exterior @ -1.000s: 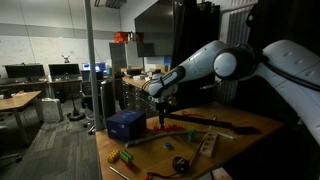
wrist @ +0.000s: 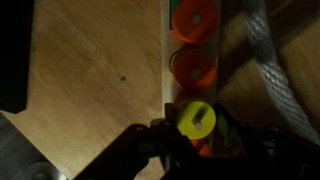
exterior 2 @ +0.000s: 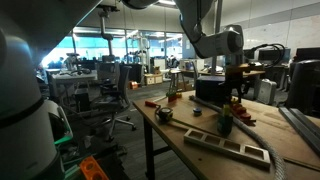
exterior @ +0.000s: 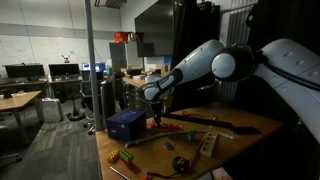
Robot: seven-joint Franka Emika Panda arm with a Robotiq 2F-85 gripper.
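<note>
Below the wrist camera, my gripper is shut on a yellow round piece, its dark fingers on either side. Under and beyond it runs a narrow pale strip bearing a row of round orange pieces. Whether the yellow piece touches the strip or is held above it, I cannot tell. In exterior view 1 the gripper is low over the table by a red-orange row; its fingertips are too small to make out there.
A dark blue box stands left of the gripper. A grey braided hose lies right of the strip. A slotted wooden frame and a dark bottle-like object occupy the near table. Bare wood shows left of the strip.
The box and the other table objects look unmoved.
</note>
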